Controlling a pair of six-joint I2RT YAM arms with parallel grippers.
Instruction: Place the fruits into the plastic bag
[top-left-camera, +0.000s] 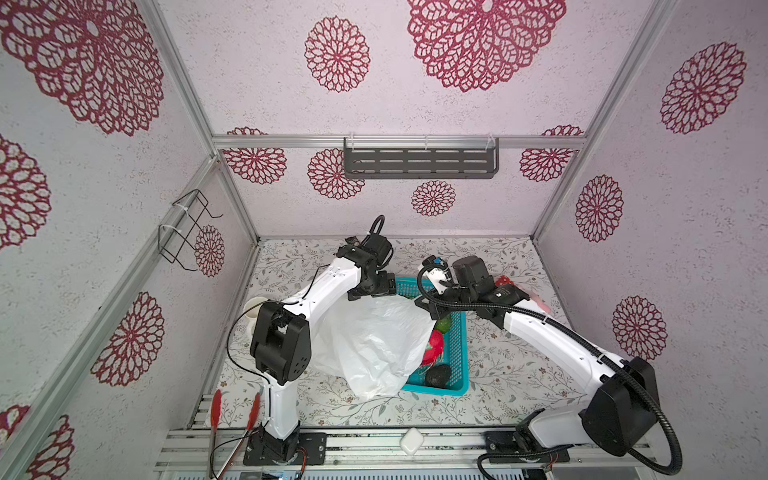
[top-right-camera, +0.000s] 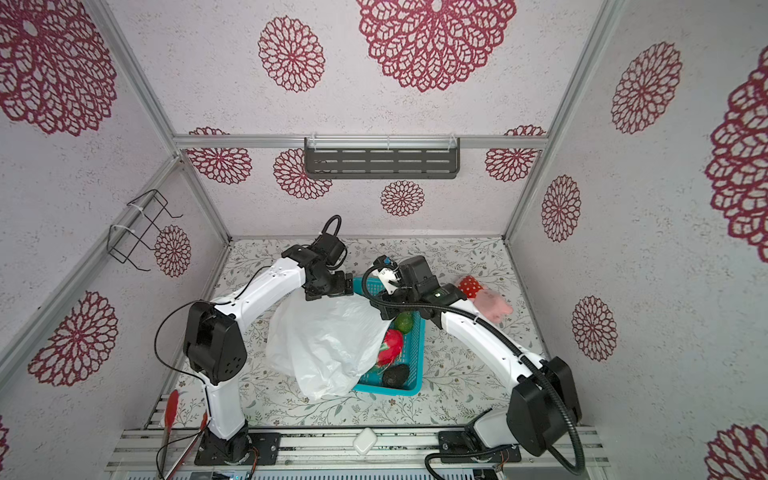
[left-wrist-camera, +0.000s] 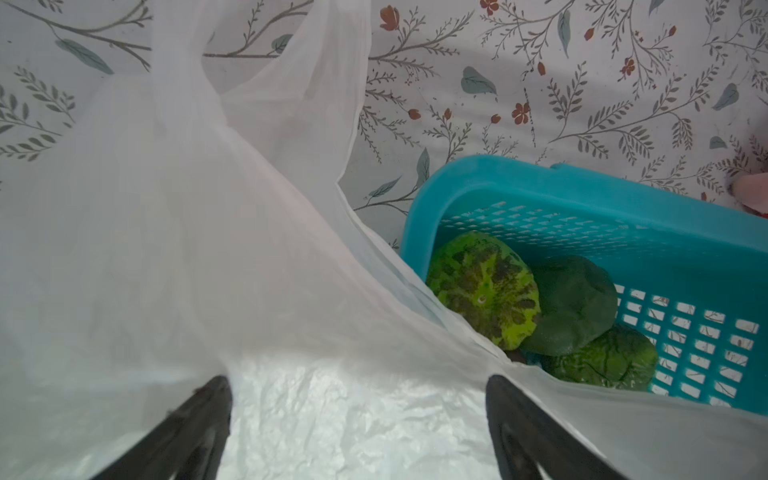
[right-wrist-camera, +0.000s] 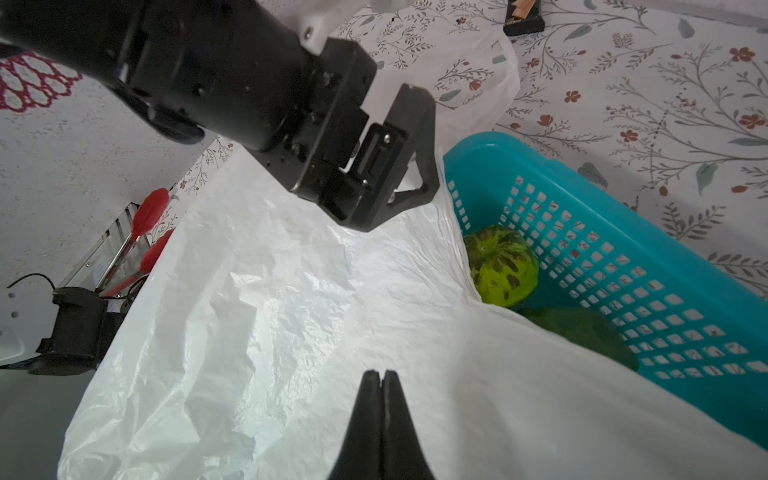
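A white plastic bag (top-left-camera: 364, 340) spreads across the table and over the left side of the teal basket (top-left-camera: 457, 360). My right gripper is shut on the bag's edge, which stretches up to it above the basket. My left gripper stands open over the white plastic, near the far end of the bag. In the basket lie a mottled green-yellow fruit (left-wrist-camera: 484, 288), dark green fruits (left-wrist-camera: 572, 304), a red fruit (top-right-camera: 390, 347) and a dark avocado-like fruit (top-right-camera: 395, 376). The plastic and my right arm hide part of the basket.
Right of the basket lie a pink item (top-right-camera: 492, 305) and a red dotted item (top-right-camera: 469, 286). Red-tipped tools (top-left-camera: 215, 409) rest at the front left. A pale cup (top-left-camera: 254, 307) is partly hidden behind my left arm. Both grippers are close together.
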